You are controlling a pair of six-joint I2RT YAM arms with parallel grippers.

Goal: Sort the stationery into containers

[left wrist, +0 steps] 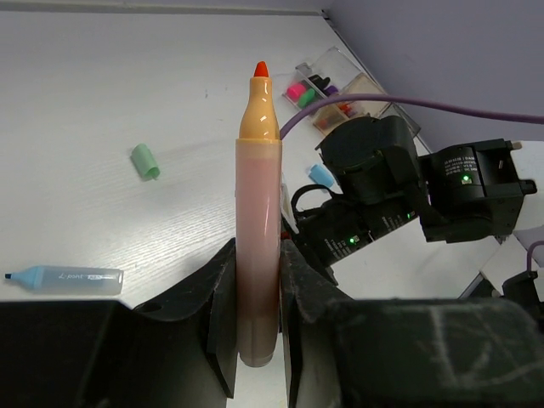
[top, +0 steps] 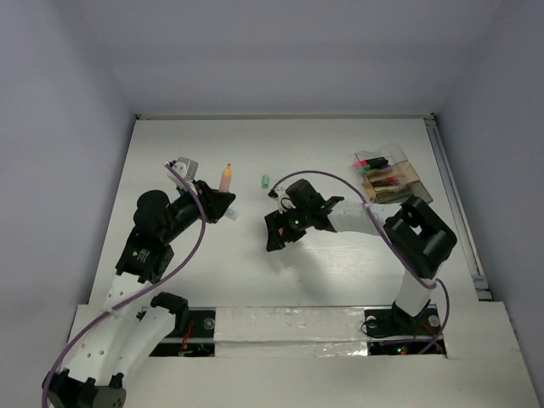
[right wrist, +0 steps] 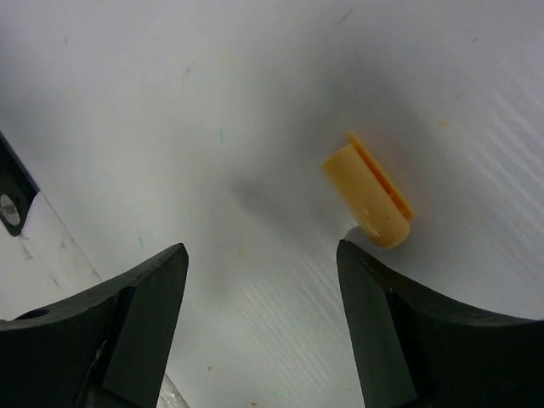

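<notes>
An uncapped orange marker [left wrist: 257, 212] stands tip up in my left gripper, its fingers closed on the barrel's lower part. In the right wrist view an orange cap [right wrist: 369, 195] lies on the table, beyond my right gripper and nearer its right finger. That gripper is open and empty, low over the middle of the table. A green cap [left wrist: 145, 161] and an uncapped blue marker [left wrist: 72, 280] lie loose on the table. Near the right arm rests a blue cap [left wrist: 320, 176], seen in the left wrist view.
The clear divided box [top: 414, 192] at the back right holds several markers and caps. My right arm [top: 353, 215] reaches across the table in front of it. Free table [top: 323, 140] spreads along the back.
</notes>
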